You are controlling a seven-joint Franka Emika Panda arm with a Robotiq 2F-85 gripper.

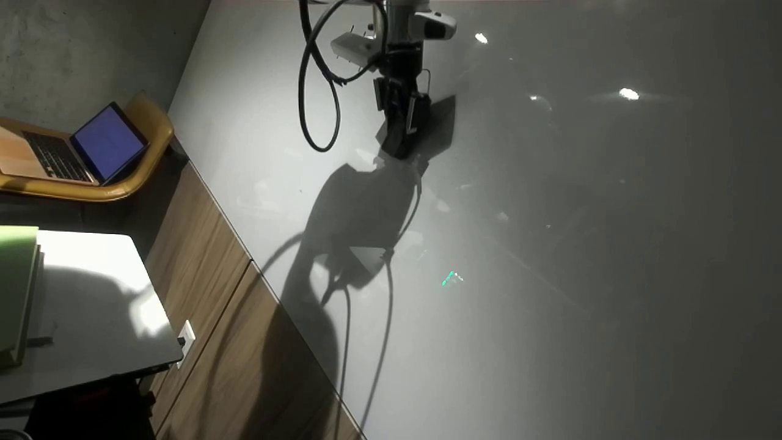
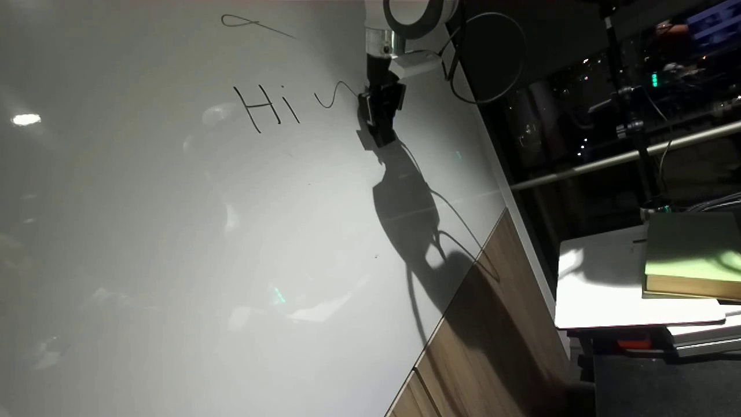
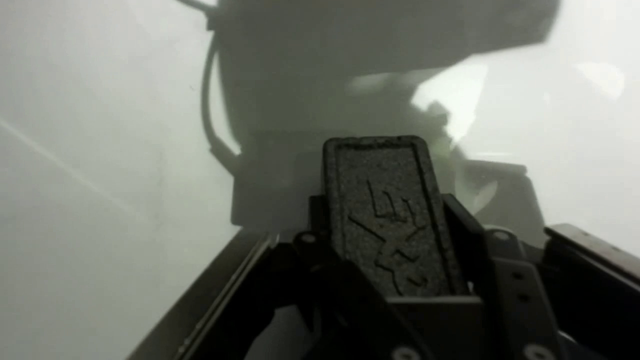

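My gripper is shut on a dark grey block eraser (image 3: pixel 384 174), whose upper face carries scratched marks. The eraser's far end sticks out beyond the fingers. In exterior view 2 the gripper (image 2: pixel 382 104) is at the right part of the glossy white surface, with the eraser (image 2: pixel 382 135) at its tip. Written to its left is a black "Hi" (image 2: pixel 267 108). A wavy black line (image 2: pixel 333 97) runs from there up to the gripper's edge. Above it lies a looped stroke (image 2: pixel 253 23). Whether the eraser touches the surface, I cannot tell.
A laptop (image 1: pixel 110 143) rests on a yellow chair beyond the surface's edge. To the side, a green book (image 2: pixel 694 250) lies on a stand. The arm's cable (image 1: pixel 302 88) hangs in a loop. Most of the white surface is free of objects.
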